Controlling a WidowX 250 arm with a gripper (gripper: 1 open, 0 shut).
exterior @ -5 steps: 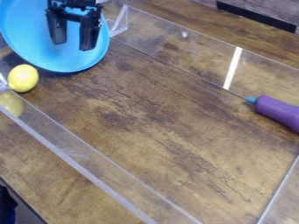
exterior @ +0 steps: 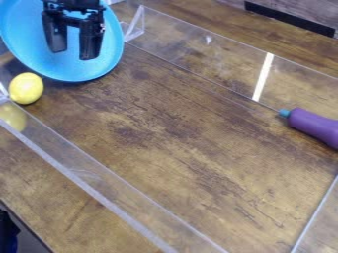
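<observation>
At the top left my gripper (exterior: 74, 36) hangs over a blue round plate (exterior: 53, 61), its two black fingers apart with nothing seen between them. A yellow lemon (exterior: 26, 88) sits just below the plate at the left. A purple eggplant-like item (exterior: 314, 127) with a green tip lies at the right edge.
Clear plastic walls (exterior: 99, 188) border the brown wooden surface (exterior: 172, 138). The middle of the surface is bare. A dark metal strip (exterior: 288, 12) runs along the top right.
The gripper moved slightly left and down over the plate. The lemon and purple item have not moved.
</observation>
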